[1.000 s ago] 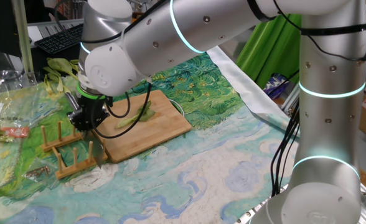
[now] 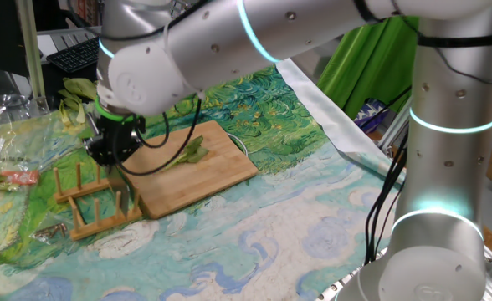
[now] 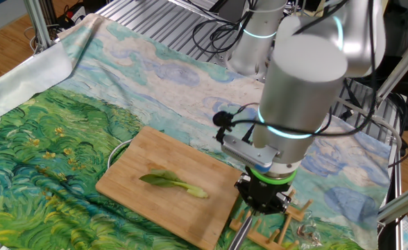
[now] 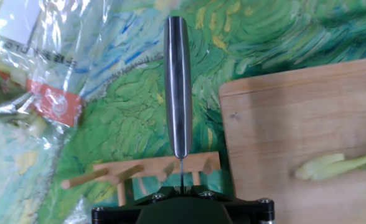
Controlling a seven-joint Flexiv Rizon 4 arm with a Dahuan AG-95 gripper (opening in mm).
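Note:
A knife with a polished metal handle is held in my gripper, whose fingers are closed on it. The thin blade shows edge-on between the handle and the gripper in the wrist view. From the first exterior view, the gripper is above the wooden peg rack, beside the cutting board's left edge. Exactly how the blade sits against the rack's pegs I cannot tell. On the wooden cutting board lies a leafy green vegetable with a pale stem end.
Clear plastic packaging with a red label lies left of the rack. More leafy greens are behind it. A painted-pattern cloth covers the table, with open room in front of the board. Cables loop near the wrist.
In the first exterior view my gripper has shifted slightly left and up, carrying the knife along. The board, greens and rack look unmoved.

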